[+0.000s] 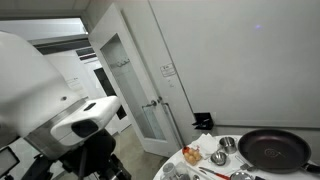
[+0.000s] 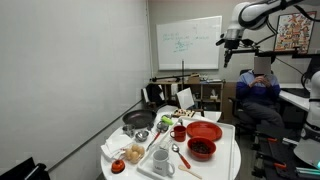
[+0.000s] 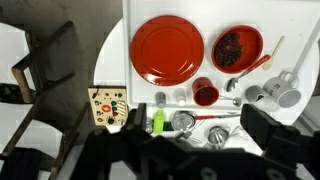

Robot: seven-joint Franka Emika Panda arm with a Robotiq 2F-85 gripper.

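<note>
High over the table, my open gripper shows its two dark fingers [image 3: 247, 125] wide apart in the wrist view, with nothing seen between them. Below lie a round red plate [image 3: 166, 50], a red bowl [image 3: 225, 50] with dark contents and a red cup [image 3: 205, 92]. Grey mugs [image 3: 287, 92] stand at the right of that view. A black frying pan [image 1: 275, 150] rests on the table in exterior view 1. Exterior view 2 also shows the plate [image 2: 204, 130] and bowl [image 2: 201, 149]; the arm is at the right edge of that view.
A wooden board with round dark spots [image 3: 107, 104] lies left of a tray's edge [image 3: 128, 60]. A green bottle [image 3: 158, 120] and several metal pieces sit below the plate, partly behind my fingers. A tomato [image 2: 118, 167] lies near the table's edge. A wall [image 2: 75, 75] borders the table.
</note>
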